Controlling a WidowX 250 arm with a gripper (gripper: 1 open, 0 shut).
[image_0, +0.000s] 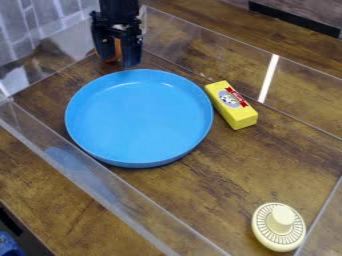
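Observation:
My black gripper (116, 46) reaches down from the top edge behind the blue plate, over an orange object (112, 54) that it mostly hides. I cannot tell whether its fingers are open or shut on that object. The round blue plate (138, 118) lies on the wooden table in the middle left of the view.
A yellow box (233, 106) lies right of the plate. A cream round object (278, 228) sits at the lower right. Clear plastic walls run along the left. Bare wood fills the right and lower middle.

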